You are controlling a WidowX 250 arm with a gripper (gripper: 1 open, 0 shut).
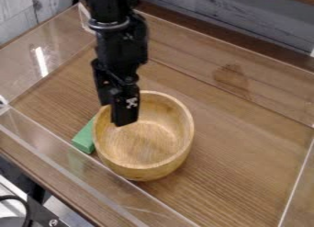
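A black robot arm [113,56] reaches down from the top of the view to the rear left rim of a yellow oval bowl [150,143]. Its dark gripper [123,111] hangs at that rim; whether it is open or shut is hard to tell. A green block [84,136] lies on the wooden surface just left of the bowl, partly behind its rim.
The wooden floor [240,157] is clear to the right and behind the bowl. A low clear plastic edge runs along the left and front, with a dark cable at the lower left corner.
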